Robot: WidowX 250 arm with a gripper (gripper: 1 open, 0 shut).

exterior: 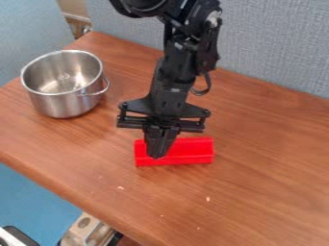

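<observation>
My black gripper (158, 149) points down over a red block (193, 151) lying on the wooden table, its fingertips at the block's left half, in front of it or against it. The fingers look shut; whether anything is between them is hidden by the dark shapes. A steel pot (64, 85) with a handle sits at the back left.
The wooden table (257, 192) is clear on the right and in front. Its left edge borders a blue surface (33, 183), and a grey padded wall (270, 38) stands behind.
</observation>
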